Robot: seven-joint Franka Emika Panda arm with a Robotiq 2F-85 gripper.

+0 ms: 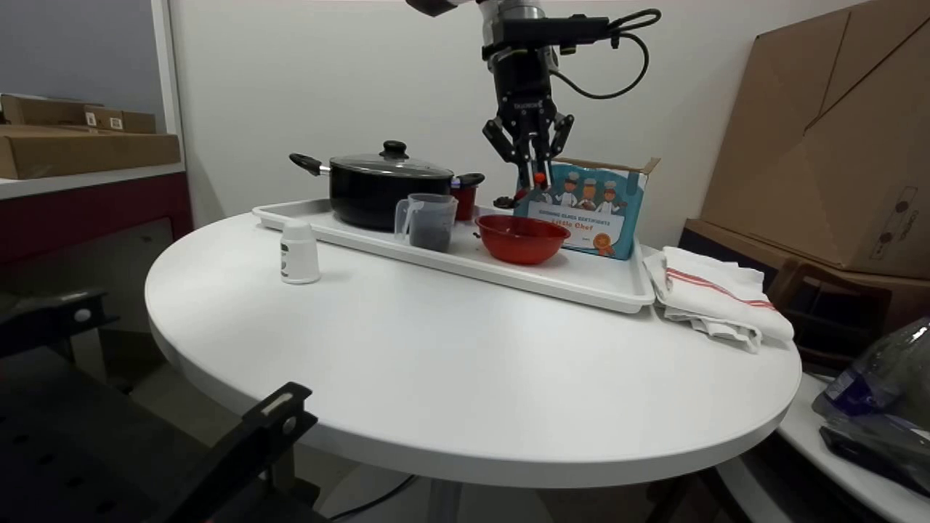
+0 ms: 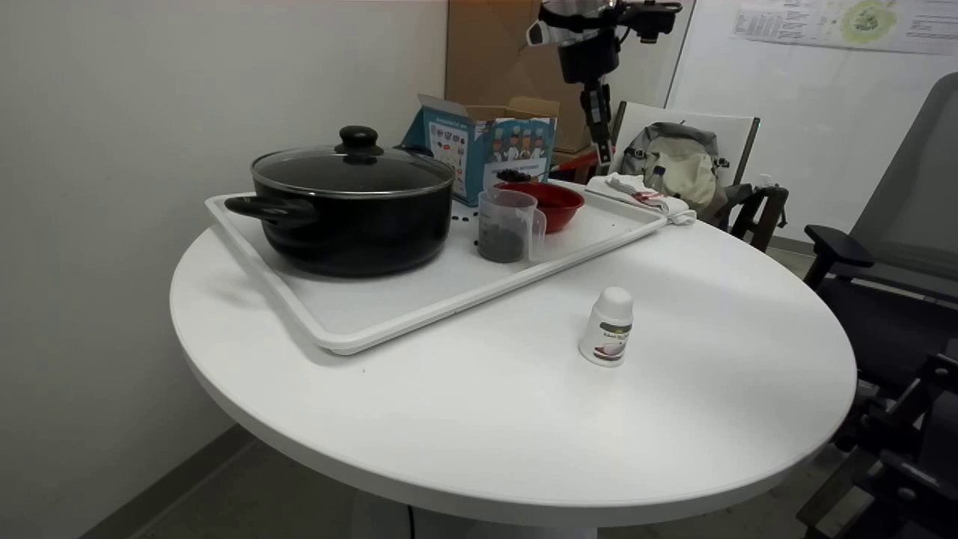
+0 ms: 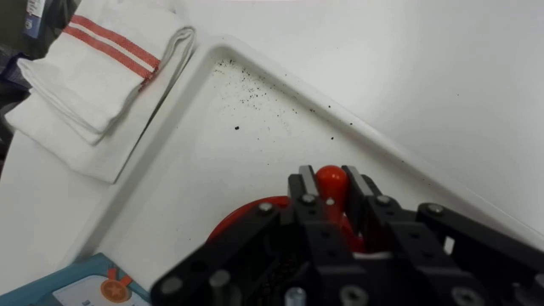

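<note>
My gripper hangs above the red bowl, shut on the handle of a red spoon. In the wrist view the rounded red handle end pokes out between the two fingers. Exterior view 2 shows the spoon's head heaped with dark bean-like bits, held over the bowl's far side. The bowl stands on a white tray; its inside is mostly hidden. To its left is a clear measuring cup partly filled with something dark.
A black lidded pot and a blue box stand on the tray. Dark crumbs dot the tray's corner. A folded towel lies at its right end. A white shaker stands on the table, whose front is clear.
</note>
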